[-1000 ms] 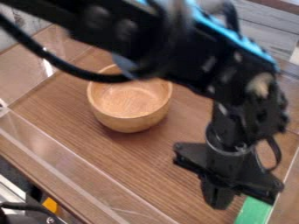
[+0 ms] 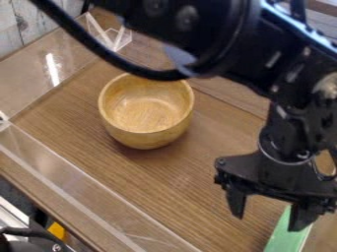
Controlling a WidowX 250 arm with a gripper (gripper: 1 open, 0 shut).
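The black gripper [image 2: 267, 205] hangs low at the right of the camera view, its fingers spread apart and pointing down, with nothing visible between them. A green object [image 2: 287, 237] lies on the wooden floor at the lower right, just below the gripper and partly hidden behind it. A yellow wooden bowl [image 2: 145, 108] sits upright at the upper middle left, apart from the gripper.
The wooden surface [image 2: 158, 187] is clear between bowl and gripper. Transparent walls edge it at the left and lower left. Cables and a small yellow part appear outside at the bottom left corner.
The gripper has shifted and turned, now sitting further right, with its two fingers showing more widely apart. The bowl has stayed in place.
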